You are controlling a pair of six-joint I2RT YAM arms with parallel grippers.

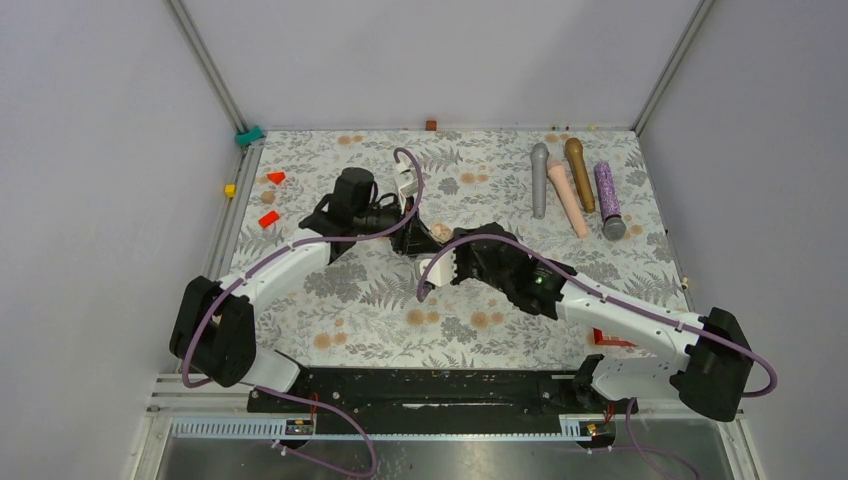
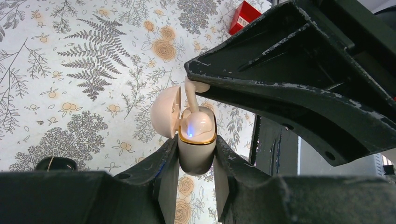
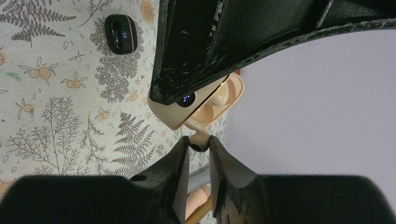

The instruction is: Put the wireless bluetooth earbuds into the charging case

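The cream charging case is held upright by my left gripper, lid open, with a blue light showing; the right wrist view shows its side display. My right gripper is shut on a cream earbud (image 3: pixel 199 138), whose stem reaches the open case's cavity. In the left wrist view that earbud sits directly above the case, under the right gripper's black finger. From the top view both grippers meet near the middle of the table, largely hidden by the arms.
A black case (image 3: pixel 121 35) lies on the patterned table (image 1: pixel 370 320). Several microphone-like objects (image 1: pixel 570 195) lie at the back right, small red blocks (image 1: pixel 269 218) at the left, and a red box (image 1: pixel 612 337) at the front right.
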